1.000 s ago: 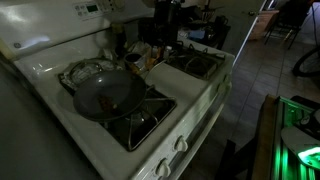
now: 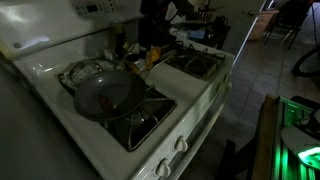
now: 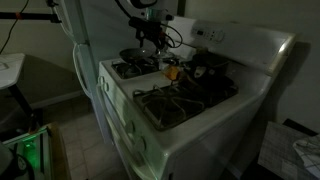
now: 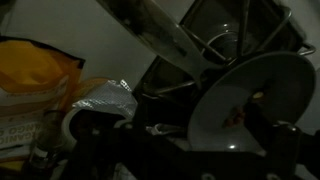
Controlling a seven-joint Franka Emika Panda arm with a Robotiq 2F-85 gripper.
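A dark round pan [image 2: 110, 93] sits on the near-left burners of the white stove, a few small brownish pieces lying inside it. The wrist view shows the same pan [image 4: 215, 115] ahead of the fingers, its inside dim. My gripper stands open, its dark fingers low in that view, and I see nothing held between them. In the first exterior view the gripper [image 2: 146, 48] hangs over the back of the stove, beyond the pan; its tips are hard to make out there.
An orange packet [image 4: 30, 85] and a shiny foil-like item [image 4: 105, 98] lie left of the pan in the wrist view. A dark pot [image 3: 207, 70] stands at the back of the stove. The front burner grate [image 3: 180, 103] is otherwise bare.
The arm has come left and a little lower over the back of the stove. The pan has stayed where it was.
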